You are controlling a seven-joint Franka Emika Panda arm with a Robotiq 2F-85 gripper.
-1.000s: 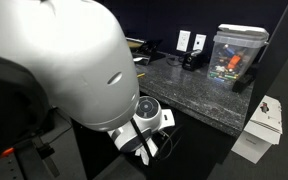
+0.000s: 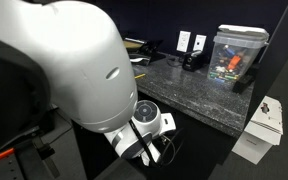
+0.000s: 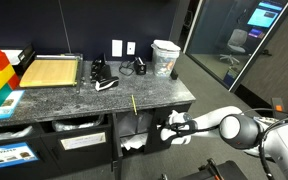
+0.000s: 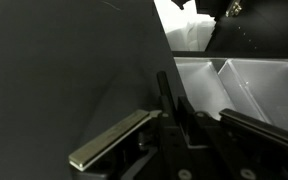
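Observation:
A large dark panel (image 4: pixel 74 70) fills the left of the wrist view, its edge running down to my gripper. One finger (image 4: pixel 109 140) lies on the panel's side and the other on the side of the white bins, with the black edge between them. The fingers look shut on that edge, though the contact itself is dark. In exterior view 1 the white wrist (image 2: pixel 147 110) is low, below the countertop, and a dark line crosses in front of it. Exterior view 2 shows my gripper (image 3: pixel 169 132) by the lower cabinets.
Pale open bins (image 4: pixel 209 82) and crumpled white material (image 4: pixel 187 25) lie beside the panel. Overhead is the grey countertop (image 2: pixel 199 92), with a clear tub (image 2: pixel 234 55) of coloured pieces. A white box (image 2: pixel 259 130) stands at the right. A yellow stick (image 3: pixel 135 104) overhangs the counter.
The white wrist has shifted slightly in exterior view 1 and tilted a little. The counter objects have not moved.

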